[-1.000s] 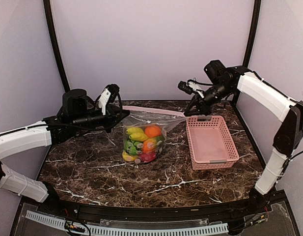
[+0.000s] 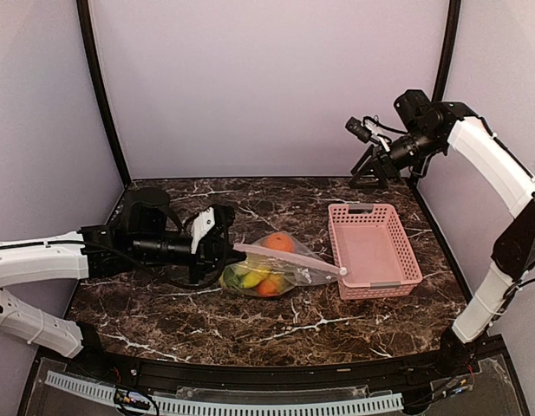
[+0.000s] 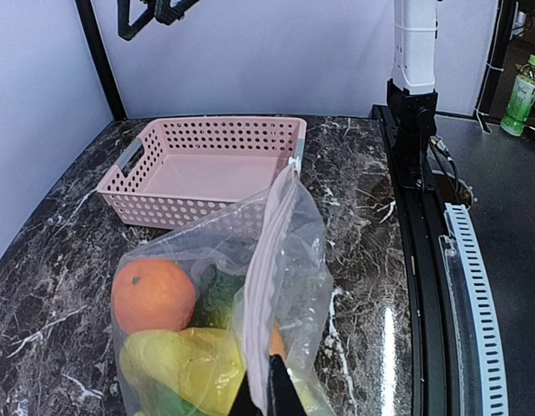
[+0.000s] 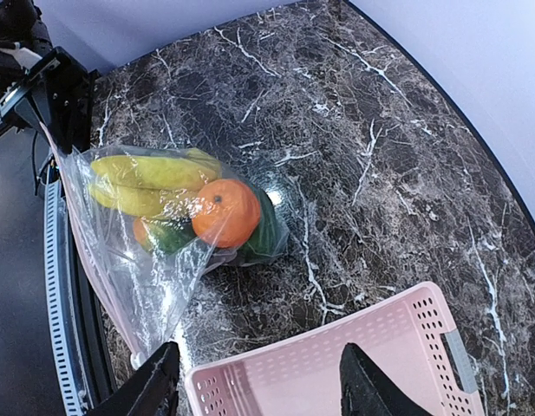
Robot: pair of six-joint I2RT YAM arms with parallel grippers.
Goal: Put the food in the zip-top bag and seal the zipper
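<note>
The clear zip bag (image 2: 280,264) lies on the marble table with an orange (image 3: 153,293), yellow fruit (image 4: 146,171) and green items inside. My left gripper (image 2: 224,258) is shut on the left end of its pale zipper strip (image 3: 271,243). The strip runs to the near left corner of the pink basket. My right gripper stands open, raised above the back right of the table, clear of the bag.
The pink basket (image 2: 380,243) stands empty to the right of the bag. Free marble lies at the back and front of the table (image 2: 189,329). Walls bound it at back and sides.
My right gripper has let go of the bag's right end and moved up and right. My left gripper has moved down, and the bag and zipper have sunk toward the table.
</note>
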